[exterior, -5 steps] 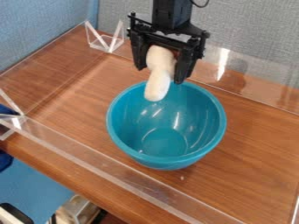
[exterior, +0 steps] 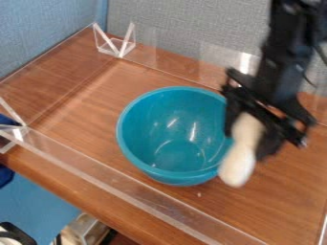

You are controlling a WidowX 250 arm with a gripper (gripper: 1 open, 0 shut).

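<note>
My gripper [exterior: 255, 124] is shut on a pale, elongated object [exterior: 239, 158], blurred by motion, held low at the right side of a teal bowl [exterior: 153, 139]. The object hangs in front of the bowl's right edge; whether it is inside or outside the rim, I cannot tell. The bowl rests on a wooden table [exterior: 76, 115] and is empty where visible.
A clear plastic piece [exterior: 113, 43] stands at the back left. Clear plastic strips run along the back and front of the table. Bare wood lies left and right of the bowl. A dark blue item [exterior: 8, 129] sits at the far left edge.
My gripper has moved from above the back of the bowl to the right and forward, lower in the view, with the pale object still in it.
</note>
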